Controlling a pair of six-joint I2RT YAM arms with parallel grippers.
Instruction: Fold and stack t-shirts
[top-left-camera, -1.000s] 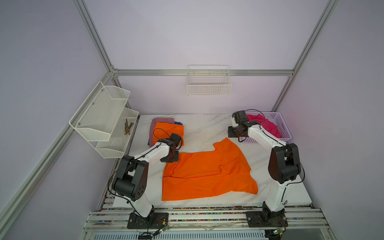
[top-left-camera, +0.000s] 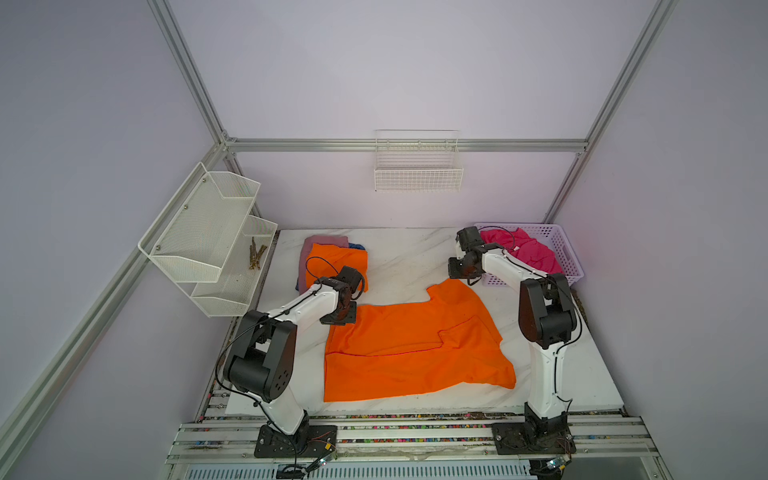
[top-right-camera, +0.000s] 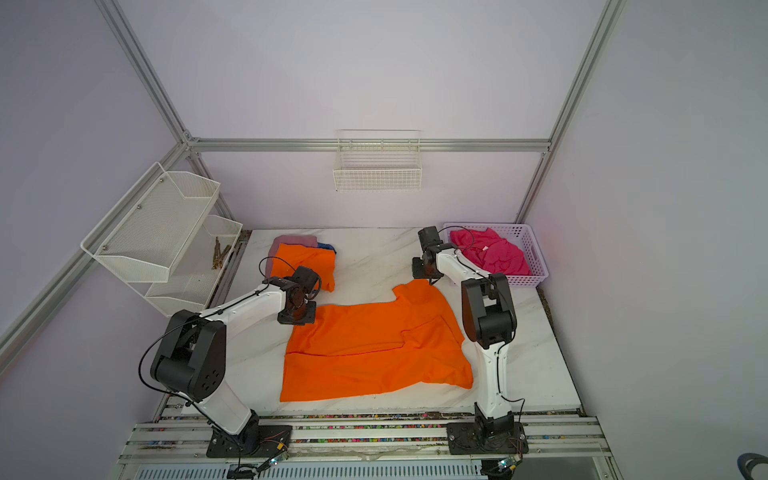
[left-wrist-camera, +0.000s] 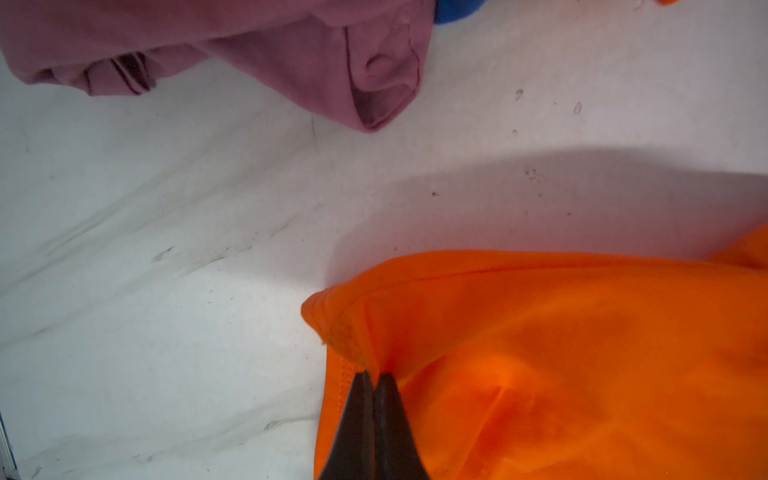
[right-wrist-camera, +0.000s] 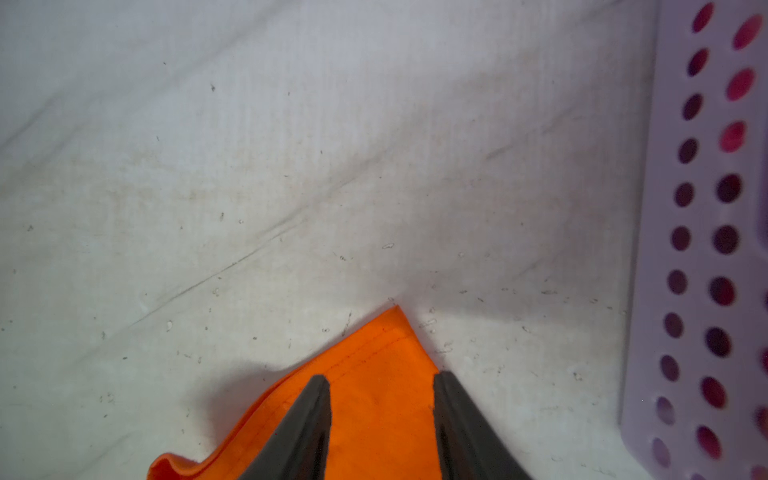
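An orange t-shirt (top-left-camera: 400, 360) lies spread over the front and middle of the table, one sleeve reaching back toward the basket. My left gripper is shut on a gathered upper-left corner of it. My right gripper hangs open above the sleeve's tip (right-wrist-camera: 384, 352), nothing between its fingers. At the back left sits a stack of folded shirts (top-right-camera: 308, 256): orange on top, mauve and blue beneath.
A lilac basket (top-left-camera: 568, 248) with pink cloth (top-left-camera: 528, 248) stands at the back right, close by my right gripper. Mesh shelves (top-left-camera: 204, 240) hang on the left wall. The back middle of the table is clear.
My right arm has moved left and slightly down, from beside the basket to over the orange sleeve. The left arm has stayed in place.
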